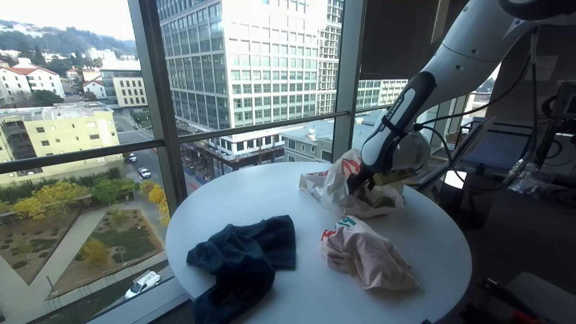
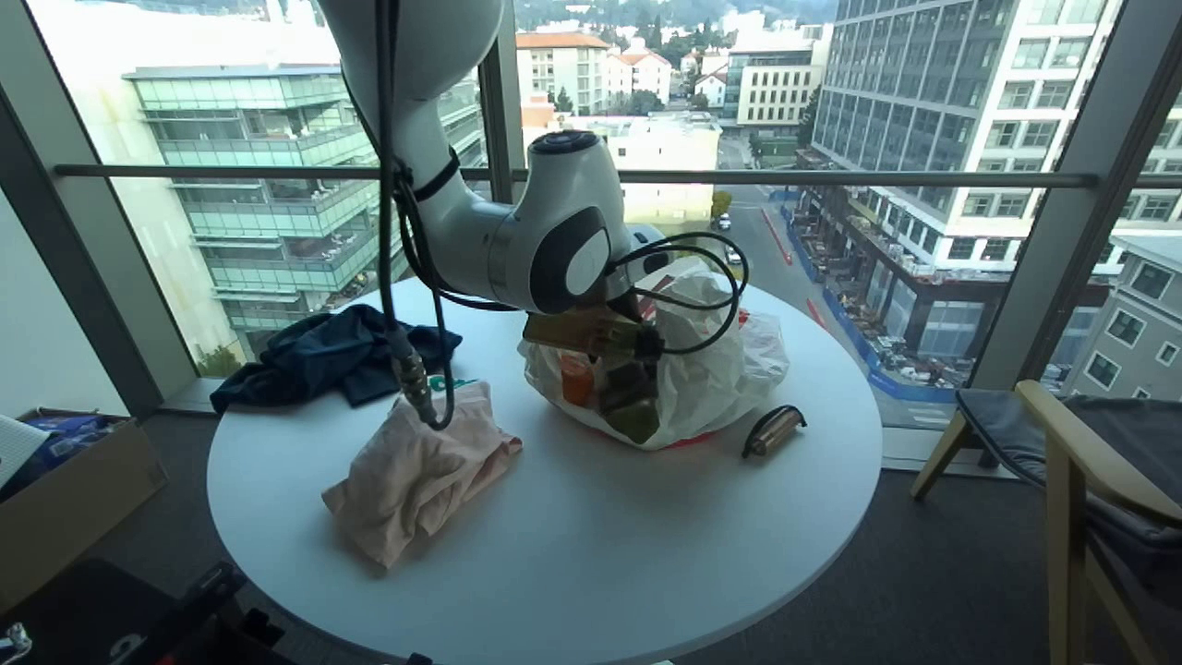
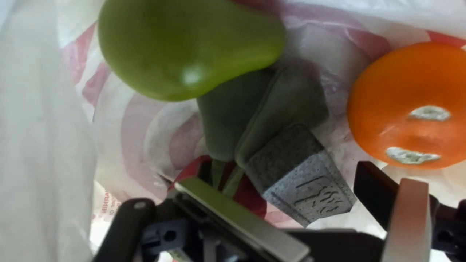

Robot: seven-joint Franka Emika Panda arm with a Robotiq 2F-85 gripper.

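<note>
My gripper stands open inside the mouth of a white plastic bag with red print point(image 1: 329, 189). In the wrist view, a green pear point(image 3: 188, 48) lies at the upper left and an orange fruit point(image 3: 410, 104) at the right. Between them is a dark grey-green thing of two flat pieces point(image 3: 262, 109). A grey block with marks on its face point(image 3: 310, 179) shows in the gap between the fingers, apart from the right one. Something dark red point(image 3: 249, 198) is partly hidden behind the left finger.
A dark blue cloth point(image 1: 243, 254) and a pale pink cloth with print point(image 1: 372, 256) lie on the round white table point(image 1: 313, 297). A small brown clip-like object point(image 2: 773, 432) lies beside the bag. The table's front is bare in exterior view 2.
</note>
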